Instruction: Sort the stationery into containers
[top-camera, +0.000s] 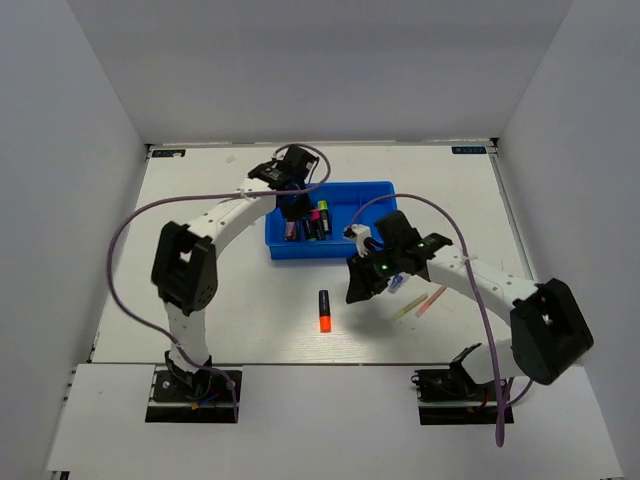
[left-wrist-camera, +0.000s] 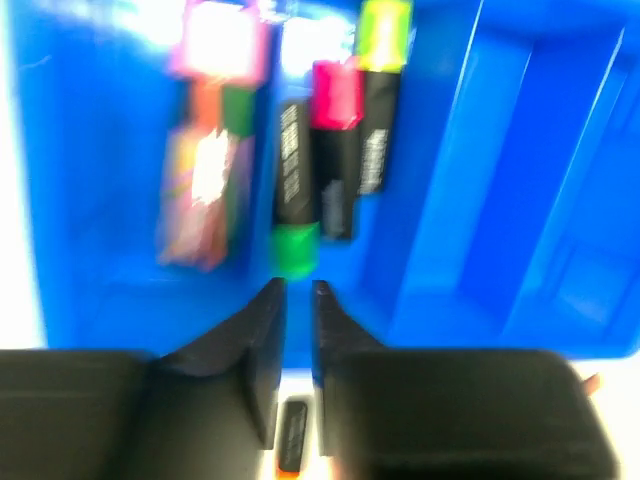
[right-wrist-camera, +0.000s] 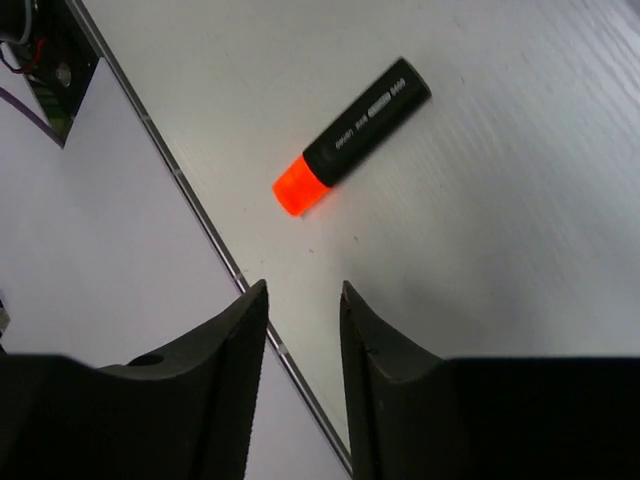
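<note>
A blue divided container holds several markers, among them a green-capped marker and a pink-capped one. My left gripper hovers above it, fingertips slightly apart, nothing seen held; the left wrist view is blurred. A black marker with an orange cap lies on the table in front of the container. My right gripper is open and empty above the table, near that marker.
Thin sticks in yellow and pink lie at the front right, with small bluish items behind them. The container's right compartments look empty. The table's left side is clear.
</note>
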